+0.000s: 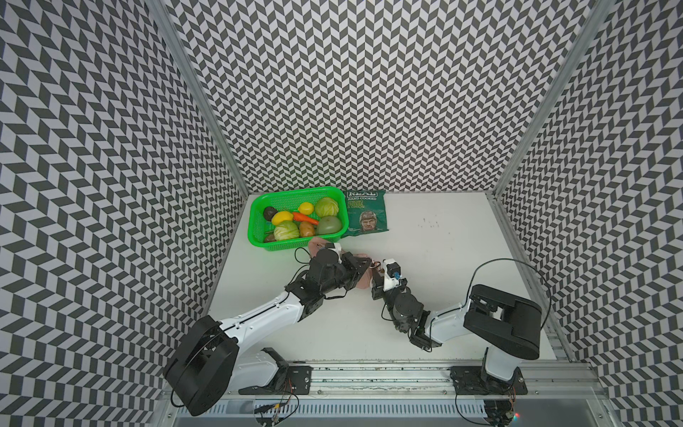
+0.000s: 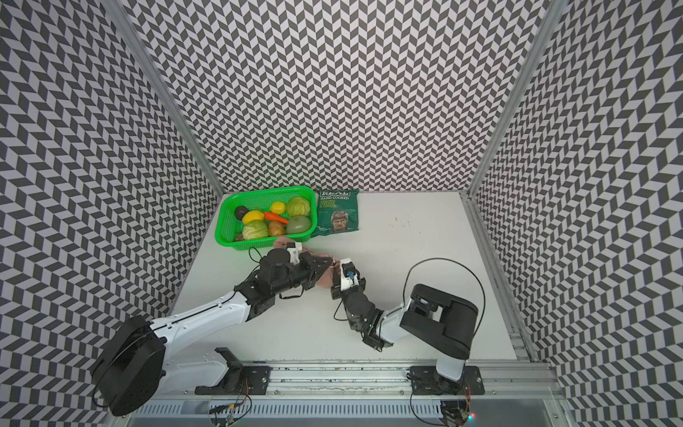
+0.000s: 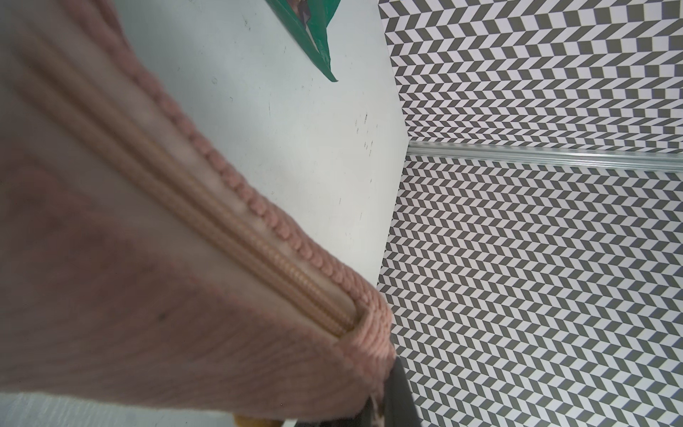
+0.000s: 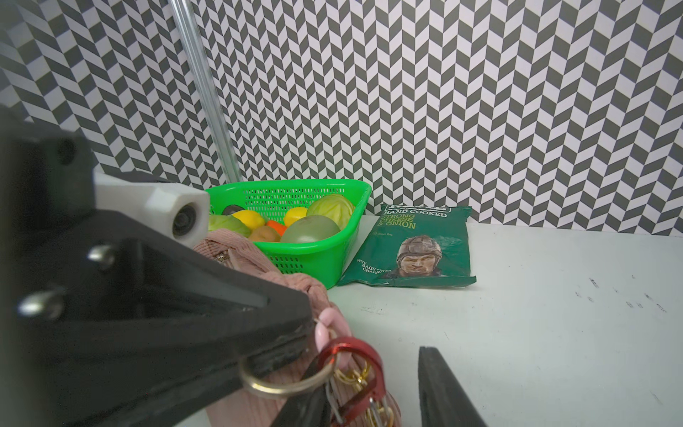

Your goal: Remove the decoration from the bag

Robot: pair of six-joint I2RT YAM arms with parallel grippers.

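Note:
The bag is a pink ribbed zip pouch [image 3: 178, 284], its zipper facing up in the left wrist view. A red carabiner [image 4: 350, 343] with gold links and a pink loop hangs by its right end, near a gold ring [image 4: 284, 389]. My left gripper [image 1: 368, 262] is shut at that end, the ring against its fingers [image 4: 277, 313]; whether ring or fabric sits between them is hidden. Close beside it, my right gripper stands open with the carabiner between its fingers, not clamped.
Behind the pouch stands a green basket [image 1: 264, 242] of toy fruit and vegetables. A green crisp packet [image 1: 366, 212] lies to its right. The table [image 1: 448, 242] is clear on the right side.

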